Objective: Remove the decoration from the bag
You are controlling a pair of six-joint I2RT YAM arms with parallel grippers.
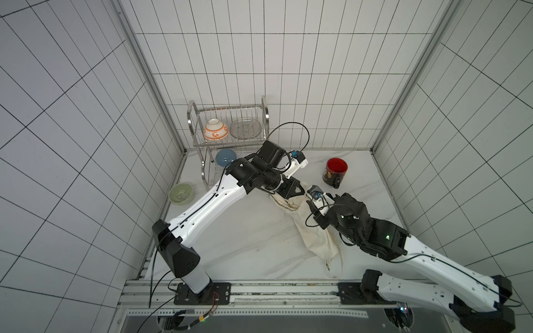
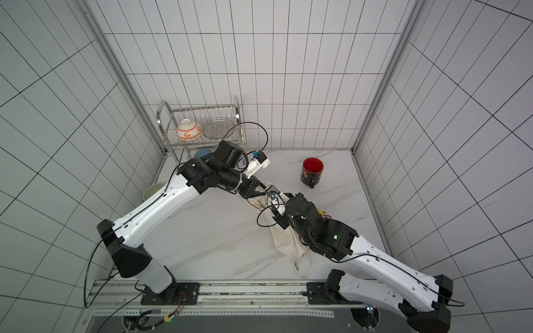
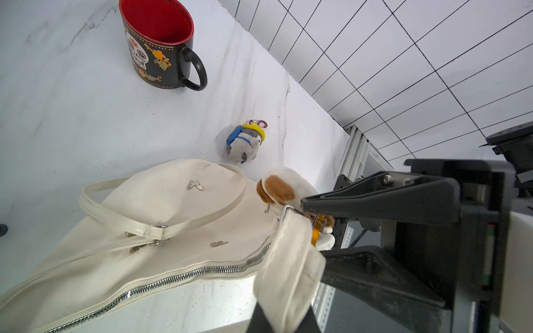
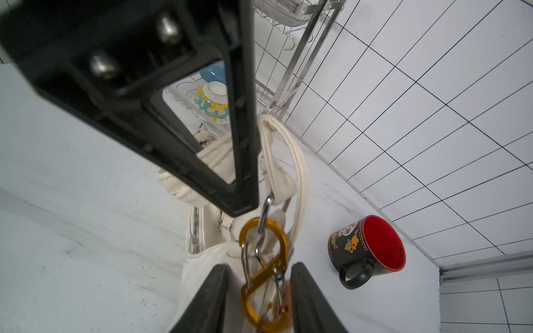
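My left gripper (image 1: 295, 191) is shut on the bag's cream strap (image 3: 288, 260), holding it raised above the cream bag (image 3: 166, 233). A yellow double-ring carabiner (image 4: 263, 274) hangs from the strap's metal clip, with a brown-and-white plush decoration (image 3: 280, 188) below it, partly hidden. My right gripper is open around the carabiner, its blurred fingertips either side. A small grey plush with a yellow hat (image 3: 243, 145) lies apart on the table.
A black mug with red inside (image 1: 334, 172) stands behind at right. A metal dish rack (image 1: 202, 144) with bowls stands back left, with a green bowl (image 1: 181, 193) before it. The front-left table is clear.
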